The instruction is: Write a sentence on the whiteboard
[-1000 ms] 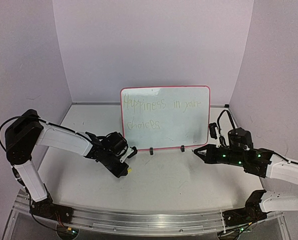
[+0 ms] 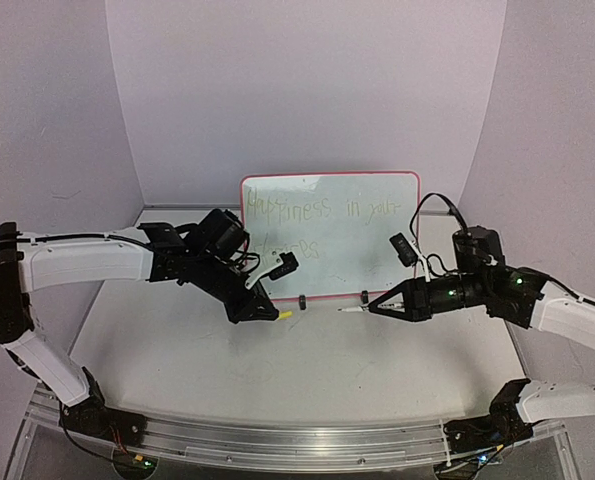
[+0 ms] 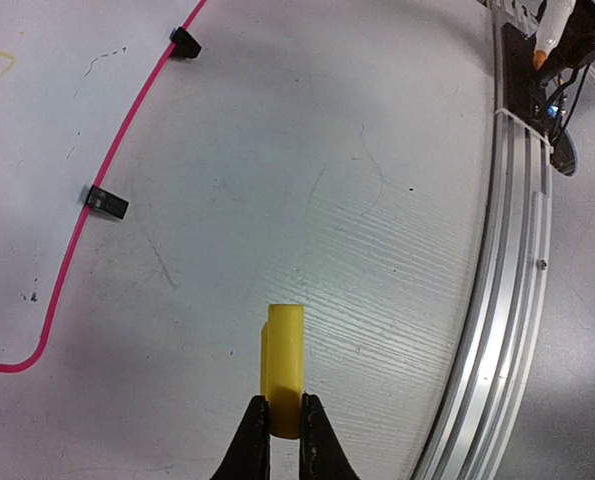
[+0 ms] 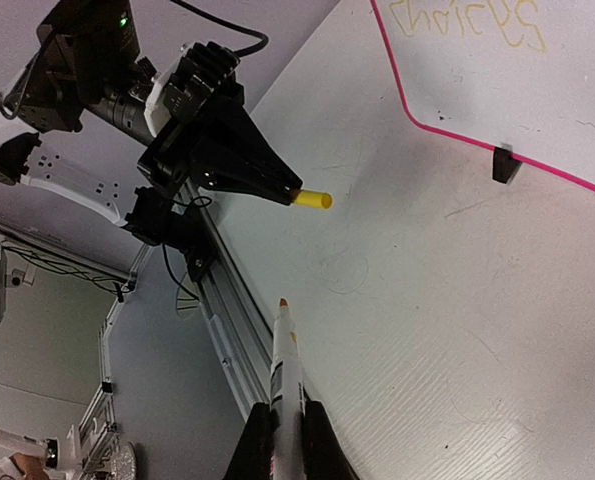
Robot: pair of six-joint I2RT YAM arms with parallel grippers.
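Note:
The whiteboard (image 2: 337, 255), edged in red, stands at the back of the table. Yellow writing on it reads "Happiness in your choices", the last word partly hidden by my left arm in the top view. My left gripper is shut on a yellow marker cap (image 3: 285, 360), which juts out from its tips. In my right gripper is a white marker (image 4: 287, 375), its orange-brown tip bare. In the top view the cap and the marker tip face each other in front of the board's lower edge, with a gap between them.
Two black clips (image 2: 302, 302) (image 2: 365, 297) sit at the board's lower edge. A metal rail (image 2: 277, 432) runs along the table's front. The tabletop (image 2: 277, 375) in front of the board is clear.
My left gripper has moved right and up in the top view with the cap. The right gripper has shifted slightly left with the marker, narrowing the gap between the two.

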